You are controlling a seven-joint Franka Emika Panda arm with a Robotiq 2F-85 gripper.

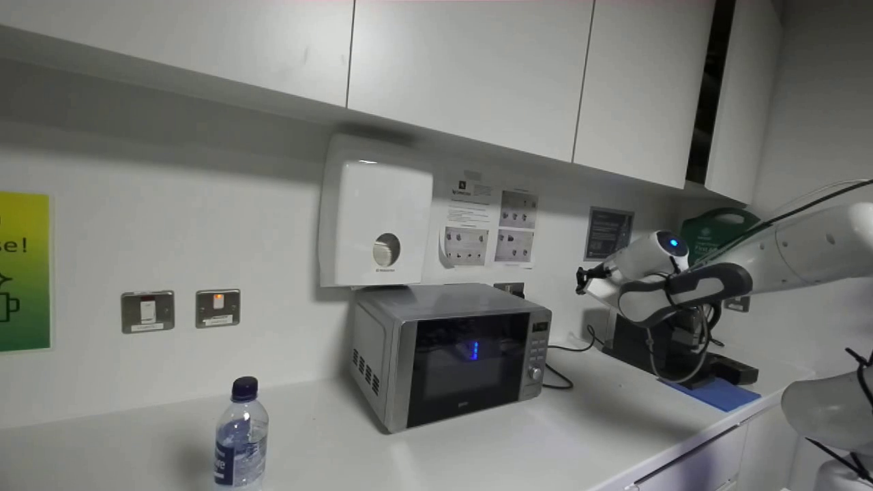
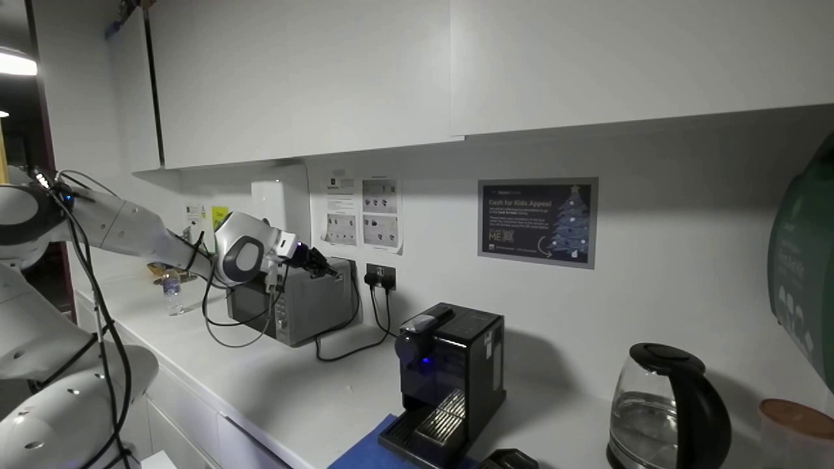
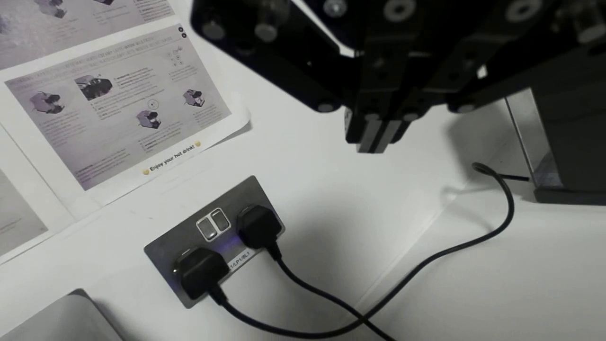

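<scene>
Up in the air by the wall, to the right of the microwave (image 1: 458, 360), my gripper (image 1: 582, 281) is held well above the counter. In the wrist view the gripper is shut, its two fingertips together and nothing showing between them. Past it in that view are a wall socket (image 3: 216, 238) with two black plugs and the instruction sheets (image 3: 122, 105). The gripper (image 2: 331, 271) appears in front of the socket wall in exterior view 2, touching nothing that I can see.
A coffee machine (image 2: 453, 375) stands on a blue mat (image 2: 363, 449), with a glass kettle (image 2: 645, 414) to its right. Black cables (image 2: 340, 358) run along the counter. A water bottle (image 1: 242, 438) stands left of the microwave. Wall cabinets (image 1: 466, 73) overhang the counter.
</scene>
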